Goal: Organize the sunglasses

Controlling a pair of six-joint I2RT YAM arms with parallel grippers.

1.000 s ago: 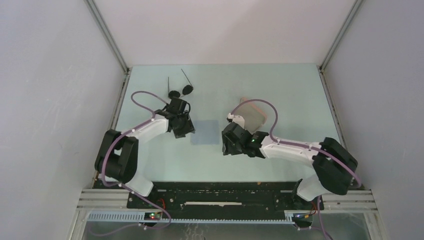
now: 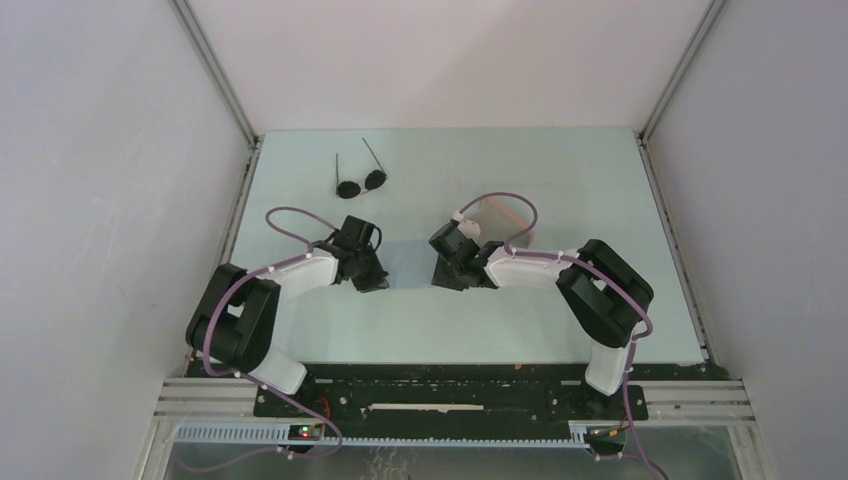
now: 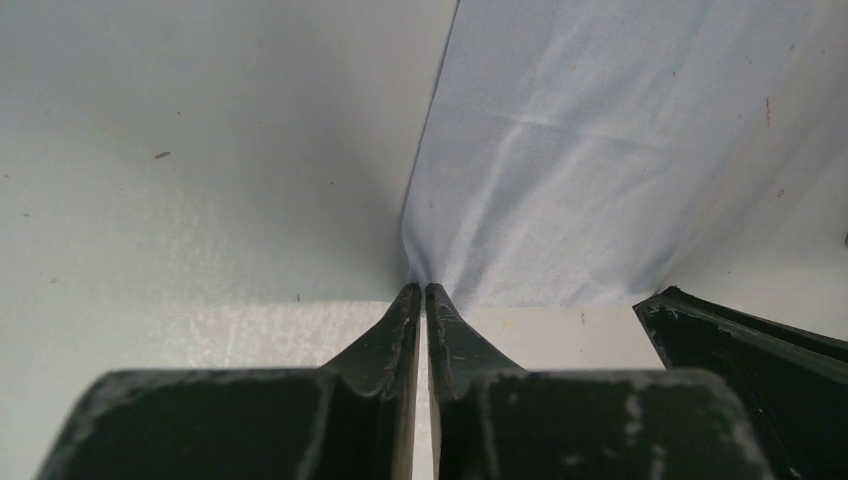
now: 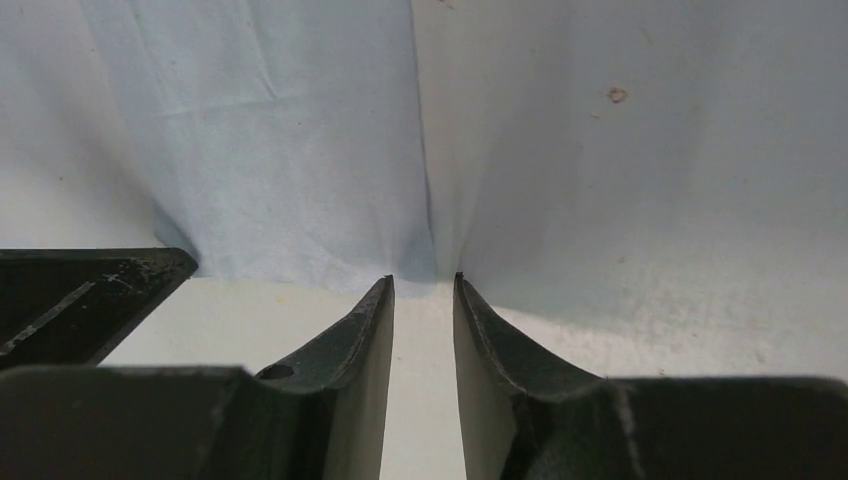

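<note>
A blue-grey cloth (image 2: 408, 265) lies flat on the table between the two grippers. In the left wrist view, my left gripper stands over the near left corner of the cloth (image 3: 560, 190), with only a narrow slit between its fingertips; whether they pinch the corner cannot be told. My right gripper is part open around the near right corner of the cloth (image 4: 300, 150), which shows between its fingers. Dark round sunglasses (image 2: 362, 186) rest at the back left, temples unfolded and pointing backward.
A beige pouch or case (image 2: 512, 222) lies behind the right arm, partly covered by it. The front and the right of the table (image 2: 600, 180) are clear. Both grippers stand close to each other across the cloth's width.
The left gripper has moved nearer the front edge, to the cloth's near left corner. The right gripper has come left and slightly back to the near right corner. Sunglasses and pouch are unmoved.
</note>
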